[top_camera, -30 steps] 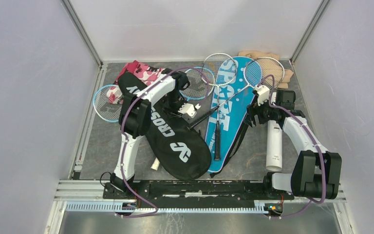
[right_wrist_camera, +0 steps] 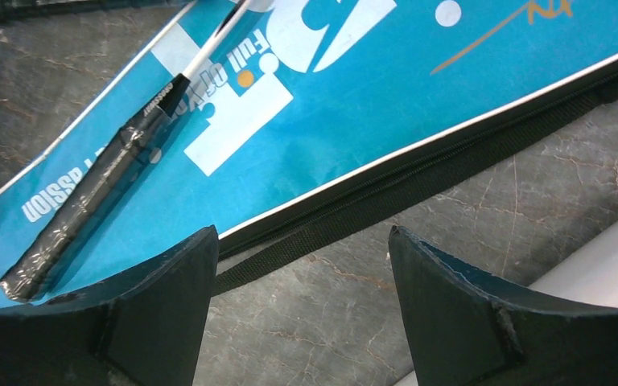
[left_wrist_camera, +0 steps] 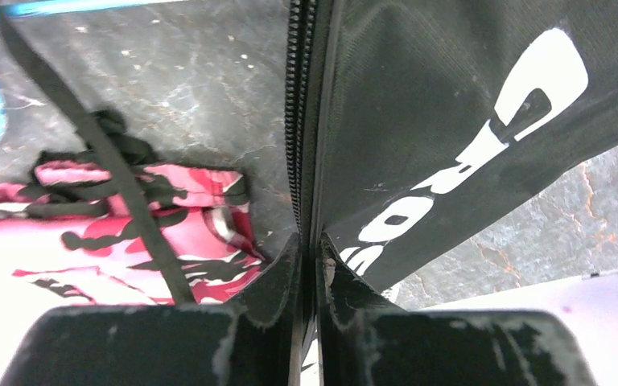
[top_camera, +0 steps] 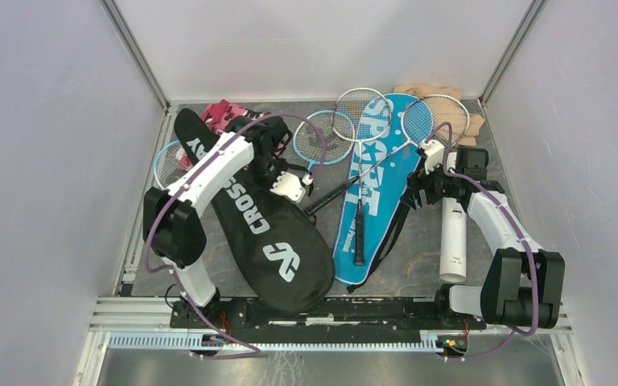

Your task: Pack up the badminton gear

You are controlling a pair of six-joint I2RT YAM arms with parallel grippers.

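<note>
My left gripper is shut on the zipped edge of the black CROSS bag [top_camera: 286, 249], which lies diagonally across the left of the floor; in the top view the arm hides part of it. A blue racket bag [top_camera: 374, 209] lies in the middle with two racket handles [right_wrist_camera: 92, 193] on it. Rackets [top_camera: 362, 108] with white and blue frames lie along the back. My right gripper is open above the blue bag's right edge and strap, with nothing between its fingers.
A pink camouflage bag [left_wrist_camera: 113, 257] lies at the back left beside a racket [top_camera: 167, 169]. A white tube [top_camera: 453, 249] lies at the right, a tan cloth [top_camera: 426, 90] at the back right. Walls close in both sides.
My left arm has moved left, drawing the black bag with it to the left and toward the front, covering more of the left racket. The right arm is unchanged.
</note>
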